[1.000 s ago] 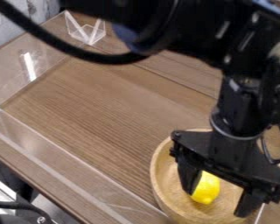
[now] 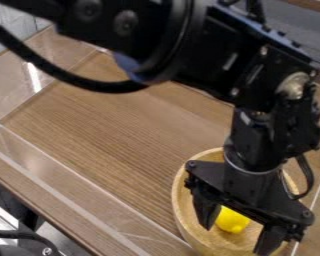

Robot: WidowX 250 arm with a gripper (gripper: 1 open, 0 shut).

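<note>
My black gripper (image 2: 240, 210) is open at the lower right, low over a round tan wooden bowl (image 2: 192, 222). A small yellow object (image 2: 232, 220) lies in the bowl between the fingers, partly hidden by them. Whether the fingers touch it cannot be told. The wrist and arm cover the top and right of the view.
The wooden tabletop (image 2: 109, 130) is bare to the left of the bowl, with clear strips along its edges. Cables and dark space show past the table's edge at the bottom left. A grey surface lies at the top right behind the arm.
The gripper has moved slightly down, centring over the yellow object, and the arm above it has shifted and tilted, uncovering a little more at the upper right.
</note>
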